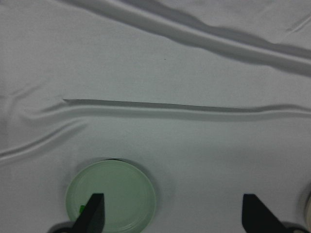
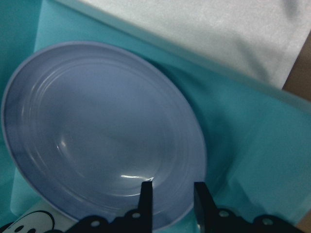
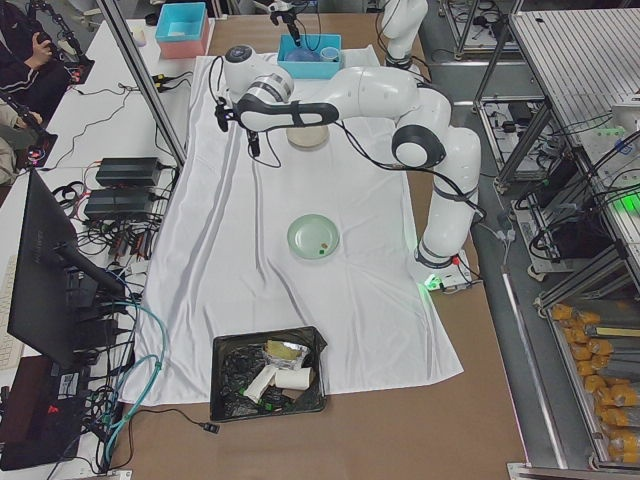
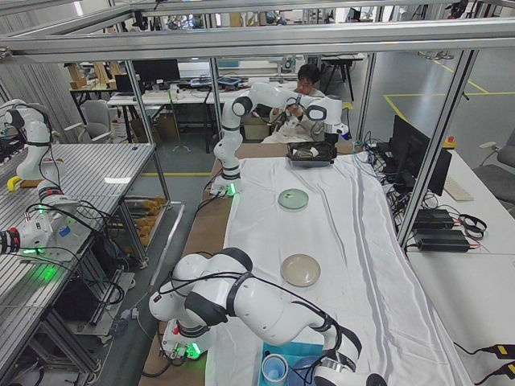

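My left gripper hangs open over the white cloth, nothing between its fingers. Below it in the left wrist view is a green plate point(image 1: 121, 189) with a small green item on it; a beige plate point(image 4: 300, 270) lies farther along the cloth. My right gripper is open over the rim of a blue plate point(image 2: 97, 126) inside a blue bin point(image 2: 248, 160), nothing visible held.
A black tray point(image 3: 230, 400) with wrappers and white pieces stands at the cloth's near end in the camera left view. A monitor point(image 3: 50, 280) and cables line the left side. The cloth's middle has a green plate on it.
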